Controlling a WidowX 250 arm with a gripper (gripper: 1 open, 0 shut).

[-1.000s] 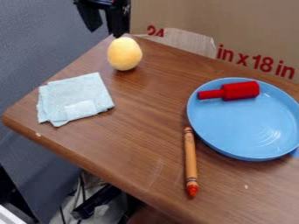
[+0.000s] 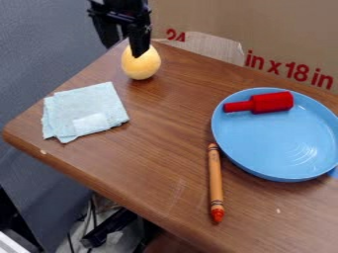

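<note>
The black gripper point(image 2: 126, 40) hangs at the top left with its fingers pointing down, just over a pale yellow egg-shaped object point(image 2: 141, 65) at the back of the wooden table. One finger overlaps the object's upper part in this view; whether it touches, and how far the fingers are apart, is hard to tell.
A folded light-blue cloth point(image 2: 83, 112) lies at the left. A blue plate point(image 2: 278, 148) holding a red cylindrical object with a handle point(image 2: 271, 102) is at the right, with an orange crayon point(image 2: 215, 183) beside it. The table's middle is clear; cardboard point(image 2: 251, 30) stands behind.
The gripper has come down from the top edge to the yellow object, shifting slightly right. The objects on the table look unmoved.
</note>
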